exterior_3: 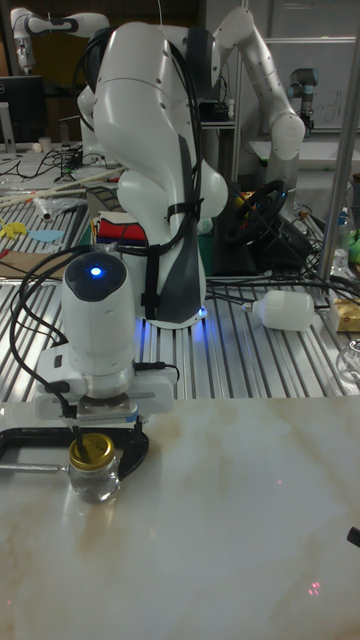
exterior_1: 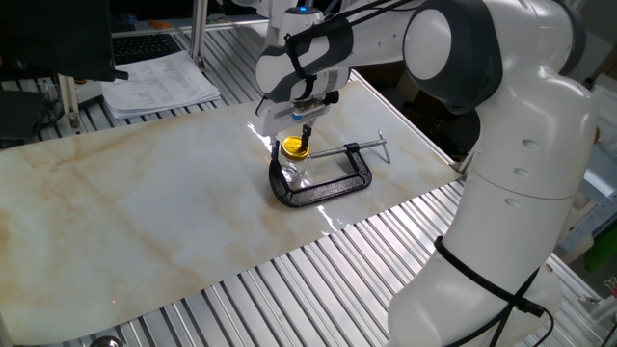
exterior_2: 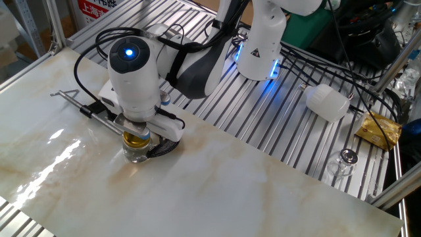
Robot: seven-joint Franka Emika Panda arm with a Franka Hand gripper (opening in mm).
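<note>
A clear glass jar with a gold lid [exterior_1: 296, 147] stands upright on the marbled board [exterior_1: 145, 212], held in the frame of a black C-clamp [exterior_1: 328, 190]. The clamp lies flat, its screw rod pointing at the jar. My gripper [exterior_1: 291, 144] is right over the jar, pointing down, with one dark finger [exterior_1: 277, 154] on the left of the lid and the other on the right. Whether the fingers press on the lid cannot be made out. In exterior view 3 the gold lid [exterior_3: 93, 450] shows below the hand, and the glass body [exterior_3: 96, 485] rests on the board.
Papers [exterior_1: 159, 89] lie behind the board. On the slatted table are a white rounded container [exterior_2: 327, 103], a small glass jar [exterior_2: 343, 162] and a gold packet [exterior_2: 378, 130]. Most of the board away from the clamp is bare.
</note>
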